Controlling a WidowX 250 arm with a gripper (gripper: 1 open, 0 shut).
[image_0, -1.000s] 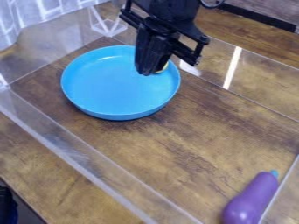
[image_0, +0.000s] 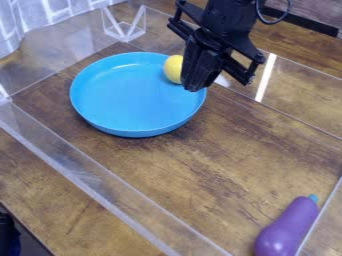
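Observation:
A blue plastic plate (image_0: 127, 105) lies on the wooden surface at upper left. On its back right part sits a round yellow object (image_0: 174, 68), partly behind the dark robot gripper (image_0: 194, 78), whose tip is over the plate's right rim, just right of the yellow object. Whether anything is between the fingers cannot be seen clearly. A purple eggplant-like toy (image_0: 285, 227) lies at the bottom right, well away from the gripper.
The middle and lower middle of the wooden surface (image_0: 174, 180) are bare. Clear edges or strips run along the left and right, and a white cloth-like item is at the top left corner.
The gripper has moved to the right, uncovering the yellow object on the plate, which it mostly hid earlier.

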